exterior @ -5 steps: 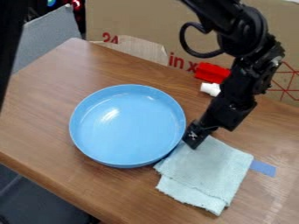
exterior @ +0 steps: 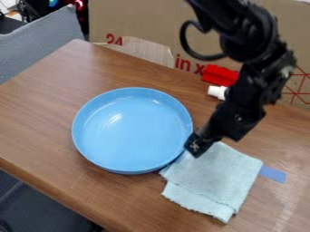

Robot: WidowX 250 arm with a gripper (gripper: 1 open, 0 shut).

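Observation:
My black gripper [exterior: 198, 143] is low over the upper left corner of a folded pale mint cloth [exterior: 212, 181], right beside the rim of a light blue plate [exterior: 127, 127]. The fingertips are dark and small; whether they touch the cloth is hard to tell. The plate lies empty on the wooden table [exterior: 61, 82].
A red object [exterior: 218, 74] and a white cylinder [exterior: 217, 91] stand at the back, in front of a cardboard box [exterior: 151, 27]. A strip of blue tape [exterior: 273, 173] is right of the cloth. The table's left part is clear.
The arm has shifted slightly, while the gripper's tip stays at about the same spot by the plate and cloth. The plate and cloth look unmoved.

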